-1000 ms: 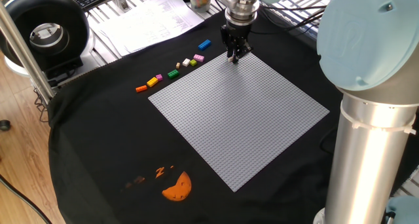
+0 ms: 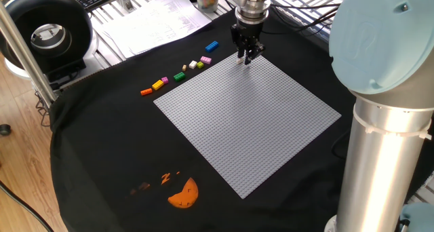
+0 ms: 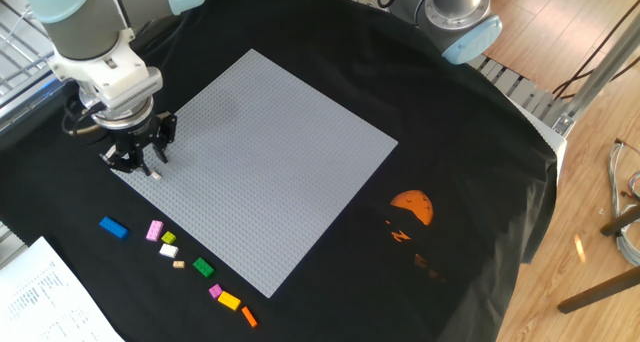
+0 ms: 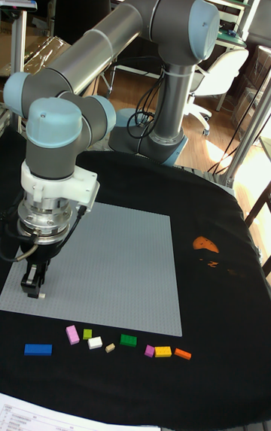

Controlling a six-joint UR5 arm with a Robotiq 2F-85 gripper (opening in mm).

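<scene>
My gripper (image 2: 243, 58) points down at the far corner of the grey baseplate (image 2: 247, 123), its fingertips low over the studs. At the fingertips is a small pale piece (image 3: 155, 175), also just visible beside the dark fingers in exterior view 3. Whether the fingers grip this piece or stand apart around it is too small to make out. Along the plate's edge on the black cloth lie loose bricks: blue (image 3: 114, 227), pink (image 3: 154, 230), lime (image 3: 169, 238), white (image 3: 169, 251), tan (image 3: 179, 264), green (image 3: 203, 267), magenta (image 3: 215, 292), yellow (image 3: 229, 300) and orange (image 3: 249, 316).
Beyond the bricks are paper sheets (image 2: 152, 25). Apart from the corner under my gripper, the baseplate looks bare. An orange print (image 2: 184, 193) marks the cloth on the other side. My arm's thick link (image 2: 383, 150) fills the right of exterior view 1.
My gripper has shifted very slightly to the right in exterior view 1, still low at the plate's corner. The loose bricks and the baseplate have stayed where they were.
</scene>
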